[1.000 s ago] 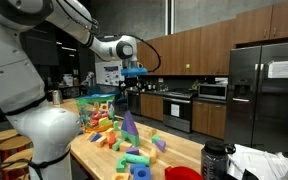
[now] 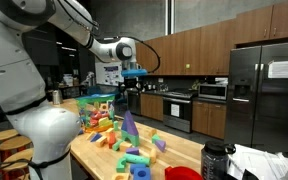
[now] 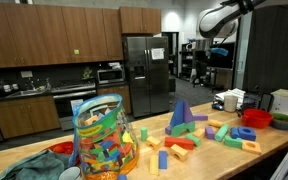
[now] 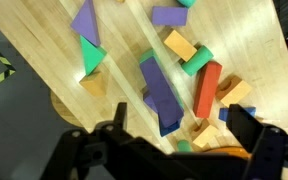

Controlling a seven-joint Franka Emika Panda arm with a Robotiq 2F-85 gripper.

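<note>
My gripper stands open above the table, its two dark fingers wide apart at the bottom of the wrist view. Below it, a long purple block lies among the toy blocks, with green and blue pieces beside or under it. To its right are a red block, a green cylinder and orange blocks. A green triangle and a purple triangle lie upper left. In exterior view 1 the gripper hangs high over the blocks, touching none of them.
A clear bag of colored blocks stands at the table's left in exterior view 2. A black canister, white papers and red bowl sit at the near right in exterior view 1. The wrist view shows a table edge at left.
</note>
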